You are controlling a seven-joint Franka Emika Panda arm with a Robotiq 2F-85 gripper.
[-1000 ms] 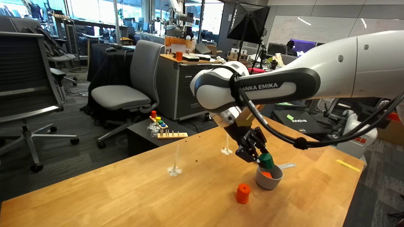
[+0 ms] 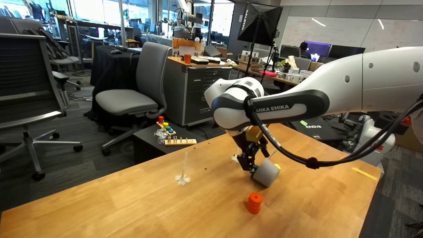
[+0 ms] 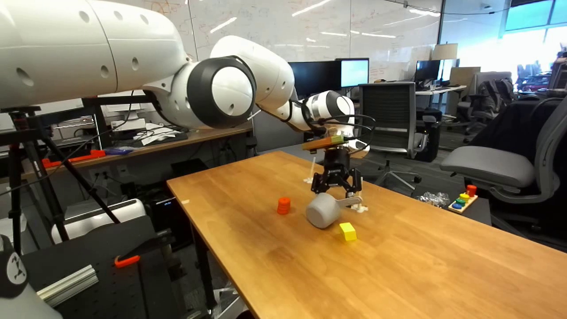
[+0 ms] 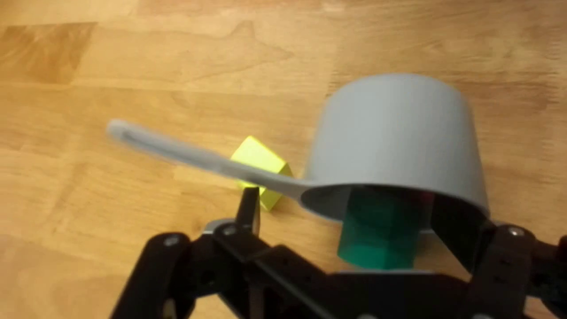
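The grey cup [image 2: 266,173] with a long handle is tipped onto its side, its mouth towards my gripper [image 3: 335,191]. In the wrist view, a green block [image 4: 378,228] sits partly inside that mouth and partly out of it. A bit of red [image 4: 426,197] shows in the shadow behind the green block. My gripper stands open; its right finger reaches into the cup's mouth, while the left finger [image 4: 248,210] is outside, below the handle. Whether the cup rests fully on the table or is propped by the finger, I cannot tell.
A yellow block [image 3: 348,231] lies on the table near the cup's handle. A stack of orange discs [image 2: 254,203] stands close by. An upright thin peg [image 2: 184,168] is fixed farther left, with another peg [image 3: 312,170] behind the gripper. The table's broad left part is clear in exterior view 1.
A second ago the cup stood upright, with my gripper and the green block above its rim. The gripper has moved lower and leftward, and the cup has tipped over and shifted left.
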